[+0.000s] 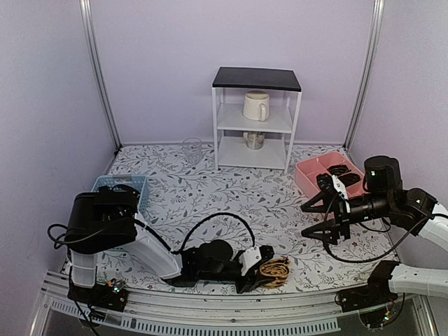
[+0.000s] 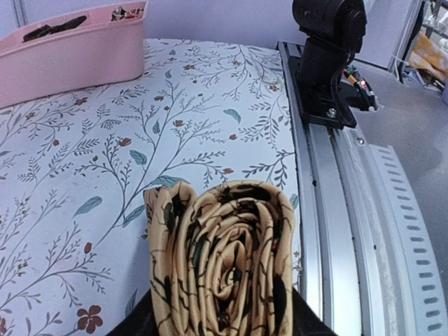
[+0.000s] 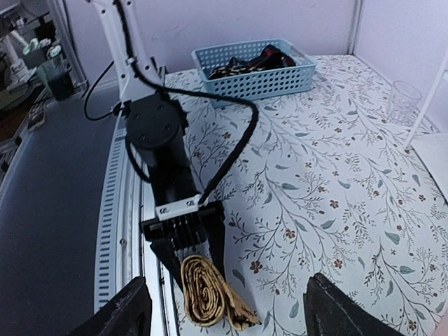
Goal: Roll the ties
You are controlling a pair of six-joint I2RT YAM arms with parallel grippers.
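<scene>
A tan patterned tie, rolled into a spiral (image 1: 274, 271), lies on the table near the front edge, a loose flap at one side. In the left wrist view the roll (image 2: 220, 266) fills the lower middle. My left gripper is low at the front, its fingers around the roll; whether they press on it is hard to tell. My right gripper (image 1: 316, 218) is raised right of the roll, fingers apart, with nothing between them.
A pink divided box (image 1: 308, 175) with dark rolls stands at the back right. A blue basket (image 1: 143, 189) is at the left, a glass (image 1: 192, 149) and white shelf (image 1: 255, 157) at the back. The middle table is clear.
</scene>
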